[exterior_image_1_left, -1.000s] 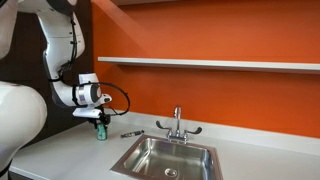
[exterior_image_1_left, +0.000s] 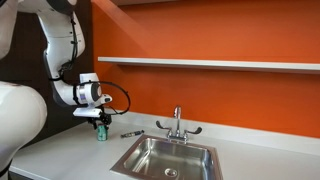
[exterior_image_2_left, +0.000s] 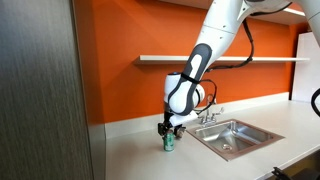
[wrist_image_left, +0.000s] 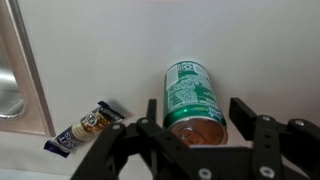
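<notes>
A green can (wrist_image_left: 190, 90) with a copper-coloured end stands on the pale counter, seen along its length in the wrist view. My gripper is around it, one finger on either side, and slim gaps show between the fingertips and the can. The fingers stand part open. In exterior view 1 the can (exterior_image_1_left: 102, 132) is directly below my gripper (exterior_image_1_left: 101, 120), at the left end of the counter. Exterior view 2 also has the can (exterior_image_2_left: 169, 142) under the hand, its upper part hidden by the fingers.
A wrapped snack bar (wrist_image_left: 85, 128) lies on the counter near the can, towards the sink. The steel sink (exterior_image_1_left: 130, 152) with its tap (exterior_image_1_left: 178, 122) is to the right in exterior view 1. A white shelf (exterior_image_1_left: 210, 65) runs along the orange wall. Counter left of the can is clear in exterior view 2.
</notes>
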